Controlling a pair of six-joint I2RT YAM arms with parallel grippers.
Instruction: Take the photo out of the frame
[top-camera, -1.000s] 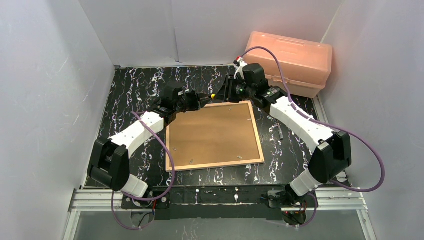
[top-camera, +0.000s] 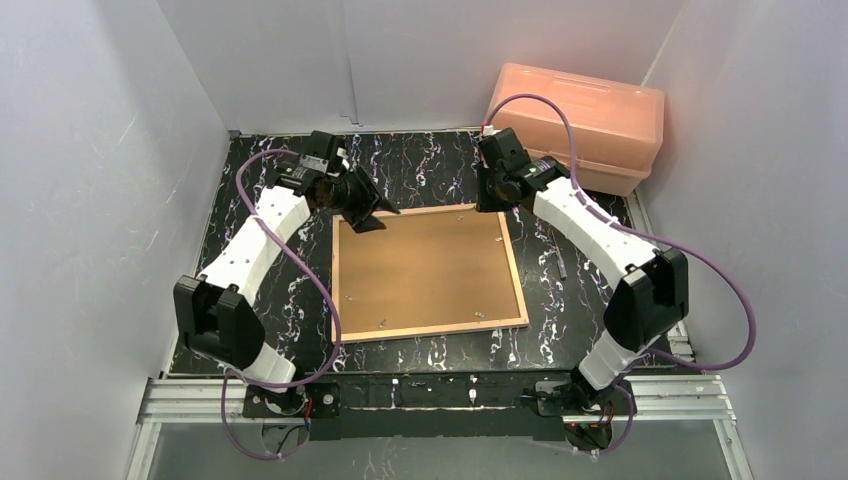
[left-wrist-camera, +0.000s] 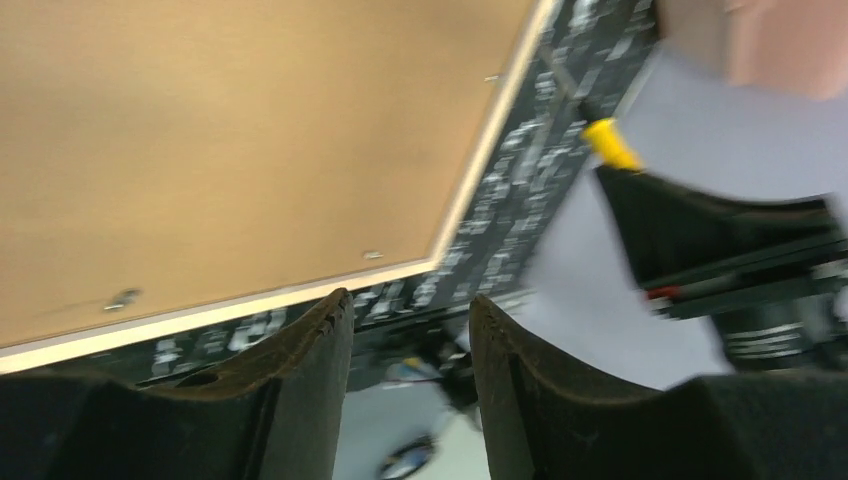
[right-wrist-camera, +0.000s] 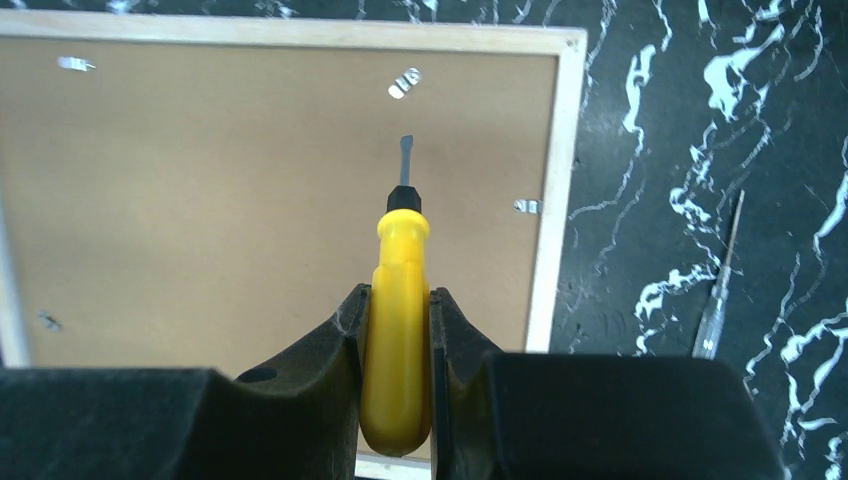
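Note:
The wooden frame (top-camera: 516, 280) lies on the table, its brown backing (top-camera: 420, 270) up, small metal clips (right-wrist-camera: 405, 82) along the edges. My right gripper is shut on a yellow screwdriver (right-wrist-camera: 398, 330), blade pointing forward over the backing near a frame corner. My left gripper is about level with it and left of it in the top view, fingers apart with nothing between them; in the left wrist view the screwdriver shows blurred at upper right.
A second, clear-handled screwdriver (right-wrist-camera: 712, 315) lies right of the frame. A pink plastic box (top-camera: 580, 110) stands at the back right. The black marble table (top-camera: 270, 330) is otherwise free around the frame.
My left gripper has drawn back leftward from the yellow screwdriver, leaving it in my right gripper, which has shifted slightly right and turned so the handle is hidden in the top view.

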